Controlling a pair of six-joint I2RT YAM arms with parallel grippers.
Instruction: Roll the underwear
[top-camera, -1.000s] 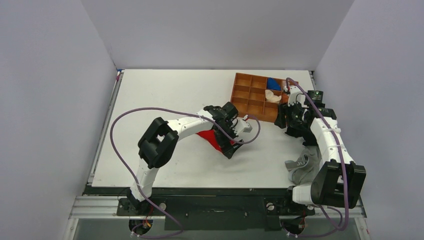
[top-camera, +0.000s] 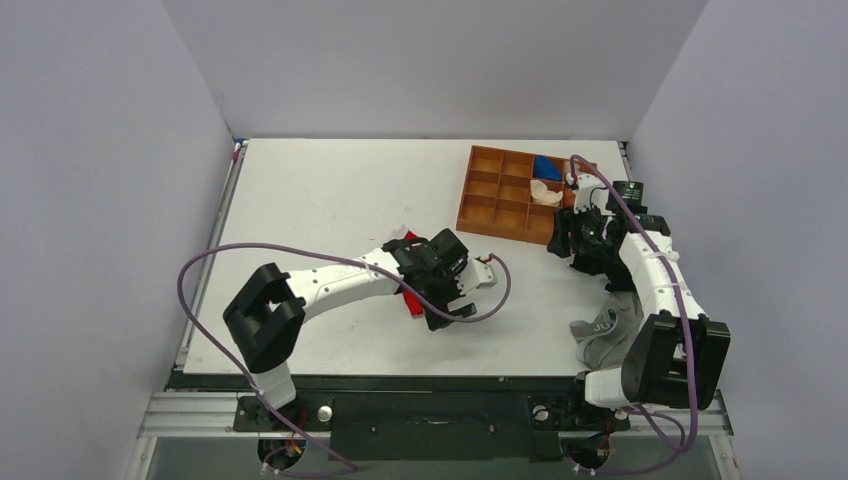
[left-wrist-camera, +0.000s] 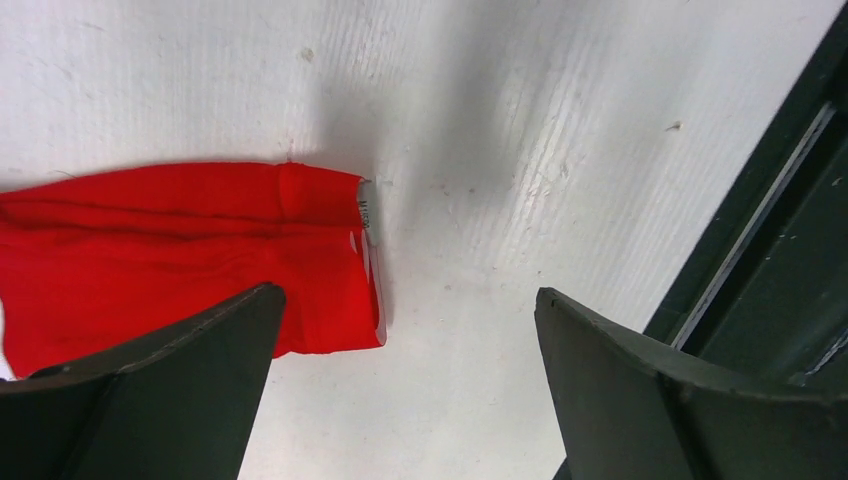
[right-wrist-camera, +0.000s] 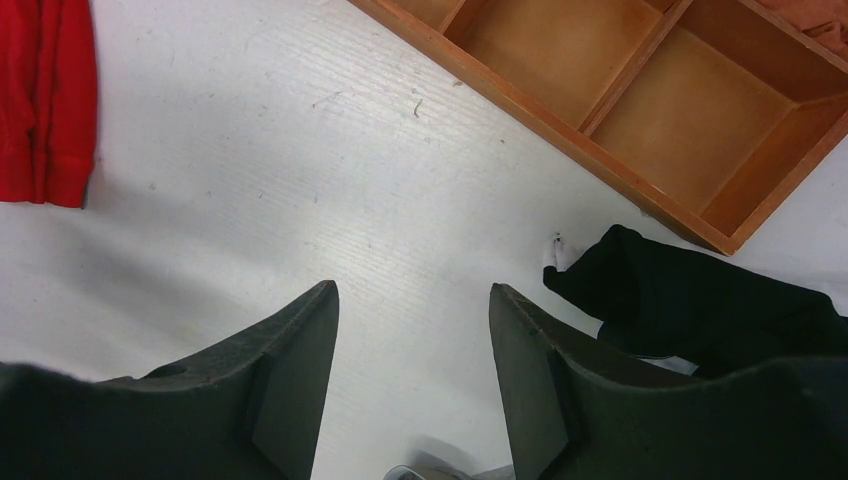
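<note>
The red underwear (left-wrist-camera: 230, 250) lies folded on the white table, a flat strip with creases running along it. In the top view most of the red cloth (top-camera: 413, 304) is hidden under the left arm. My left gripper is open above the cloth's end; one finger covers part of the red fabric, and nothing is between the fingers. Over at the right, my right gripper hovers with its fingers apart over bare table, holding nothing. The end of the red cloth shows at the upper left of the right wrist view.
A wooden divided box (top-camera: 483, 214) stands at the back right, with blue and whitish cloths in some compartments. Black cloth (right-wrist-camera: 700, 300) lies beside it, under the right arm. Grey cloth (top-camera: 610, 335) sits at the right front. The left of the table is clear.
The left arm has moved toward the front left. The red cloth, slanted a second ago, now lies nearly straight front to back as a narrower strip. The right arm is nearly unmoved.
</note>
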